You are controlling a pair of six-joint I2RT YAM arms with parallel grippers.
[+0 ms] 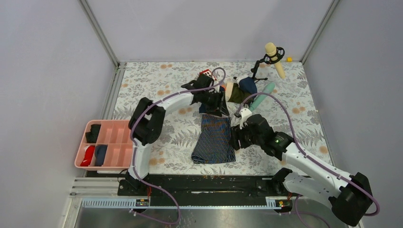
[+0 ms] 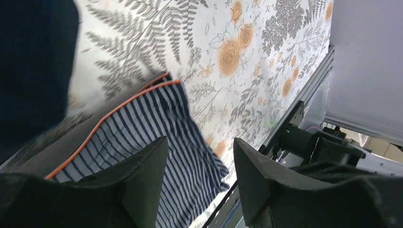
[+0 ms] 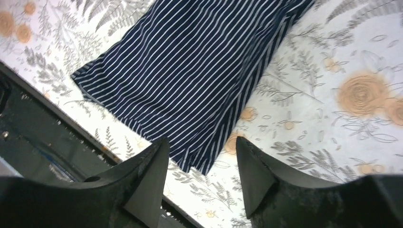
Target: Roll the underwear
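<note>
Dark striped underwear point(image 1: 212, 145) lies spread flat on the table, long side running front to back. Its orange-edged waistband point(image 2: 128, 102) shows in the left wrist view, near the far end. Over that far end hovers my left gripper, open, with no cloth pinched between its fingertips. My right gripper is open too, above the table by the cloth's right edge. In the right wrist view the striped underwear point(image 3: 190, 71) lies ahead of those fingers, its near corner narrowly folded along the right side.
Several other garments, among them an olive one point(image 1: 237, 95), lie behind the underwear beside a green roll point(image 1: 261, 97) and a lamp-like stand point(image 1: 272, 54). A pink divided box point(image 1: 114, 137) holding small rolled cloths stands at left.
</note>
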